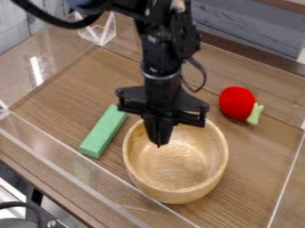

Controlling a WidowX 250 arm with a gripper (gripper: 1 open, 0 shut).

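Note:
My black gripper (160, 119) points down over the back part of a beige bowl (176, 174), its fingertips close together at the bowl's far rim; nothing shows between them. A green block (103, 134) lies on the wooden table just left of the bowl. A red object with a pale green tip (237, 101), like a toy vegetable, lies to the right behind the bowl.
The wooden table (60, 98) has free room at the left and at the front right. A clear plastic piece stands at the back left edge. A black cable is at the lower left corner.

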